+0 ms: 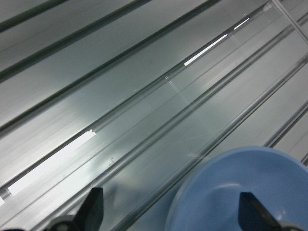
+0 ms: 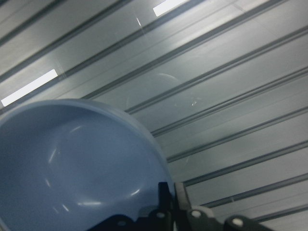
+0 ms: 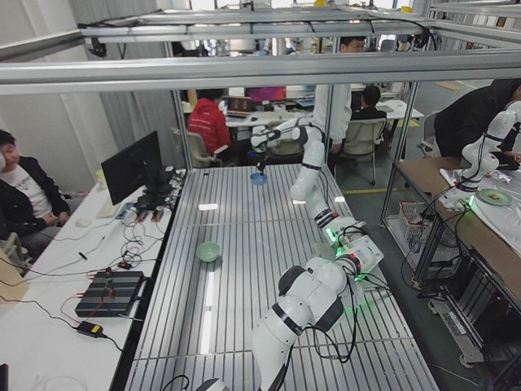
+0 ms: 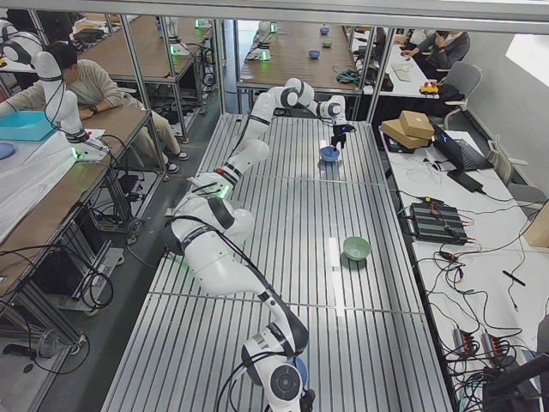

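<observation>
My right gripper is shut on the rim of a blue bowl [image 2: 82, 154], seen at the back of the table in the camera left view [image 3: 259, 178]. My left gripper stands open at another blue bowl [image 1: 250, 178], one finger over its inside and the other outside; this bowl [image 4: 329, 154] is at the far end in the camera right view. A green bowl [image 3: 208, 252] sits between them on the slatted metal table [image 3: 244, 293].
A side desk [image 3: 49, 326] with monitor, power boxes and cables runs along one edge. The arms' bases and cables occupy the other edge. The slatted surface around the green bowl is clear. People sit beyond the frame.
</observation>
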